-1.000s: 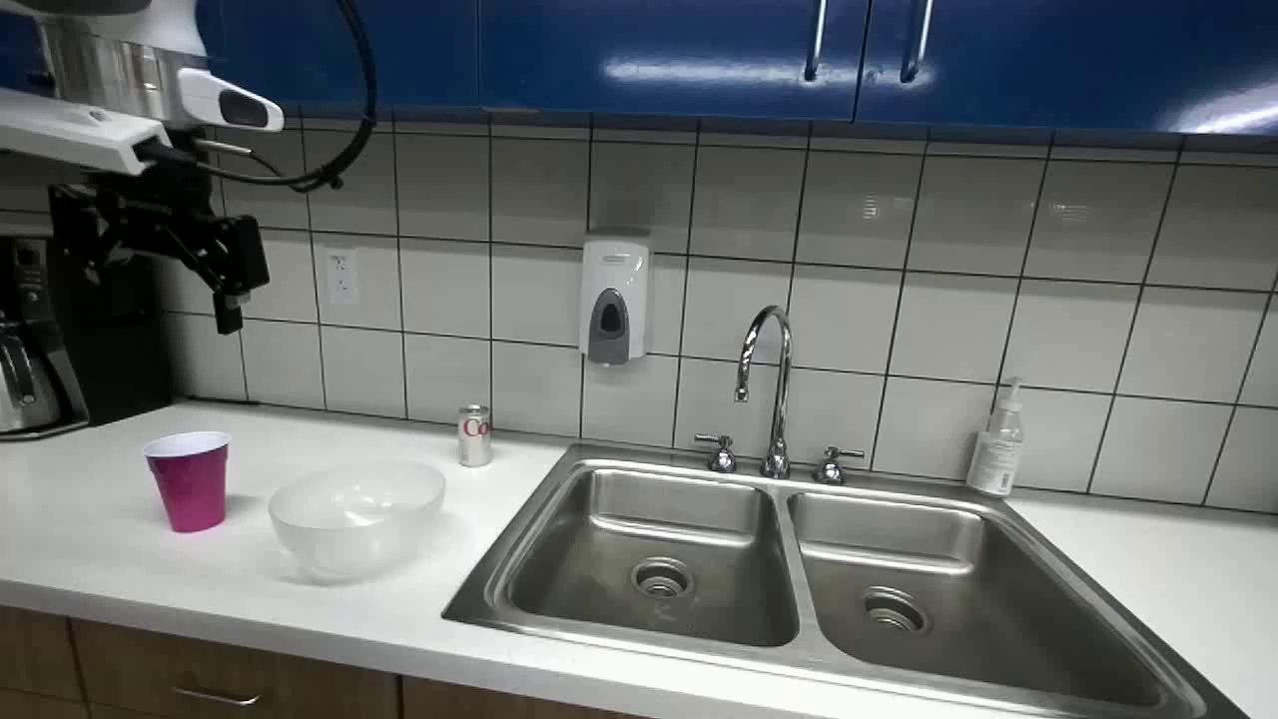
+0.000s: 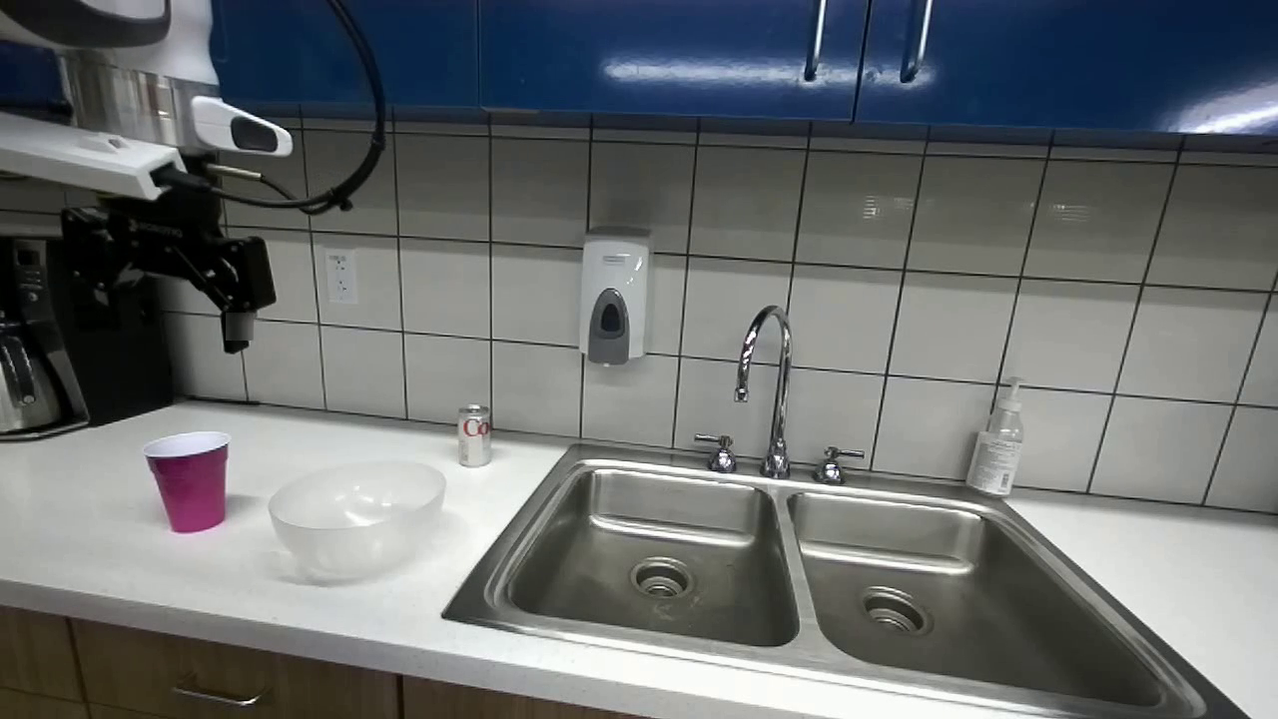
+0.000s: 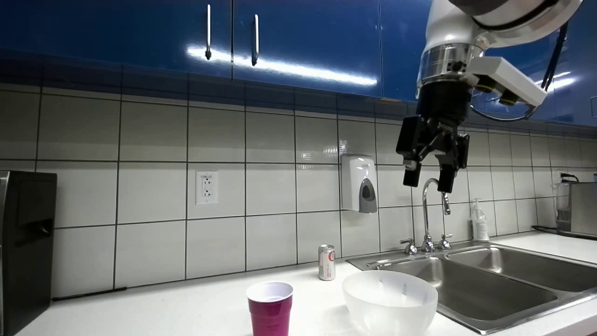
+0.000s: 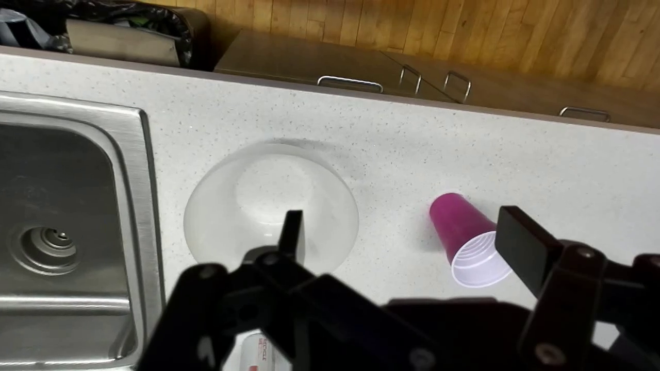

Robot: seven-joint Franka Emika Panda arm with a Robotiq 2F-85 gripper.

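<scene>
My gripper (image 3: pixel 428 185) hangs open high above the counter, with nothing between its fingers. Below it in the wrist view, a translucent white bowl (image 4: pixel 272 185) is partly covered by one finger (image 4: pixel 291 234). A magenta cup (image 4: pixel 456 219) with a white inside is close to the other finger (image 4: pixel 526 250) in that picture, though it stands upright far below on the counter. Behind the bowl, near the tiled wall, a silver soda can (image 2: pixel 474 436) stands upright; the wrist view shows only part of it at the bottom edge.
A double steel sink (image 2: pixel 653 545) with a tall curved faucet (image 2: pixel 781 383) lies right of the bowl. A soap dispenser (image 2: pixel 616 300) is mounted on the wall, and a pump bottle (image 2: pixel 995 449) stands behind the sink. At the far left is a coffee maker (image 2: pixel 102 342). Blue cabinets (image 2: pixel 671 54) overhang the counter.
The arm has shifted slightly right and down in exterior view 1. The cup, bowl and can have not moved.
</scene>
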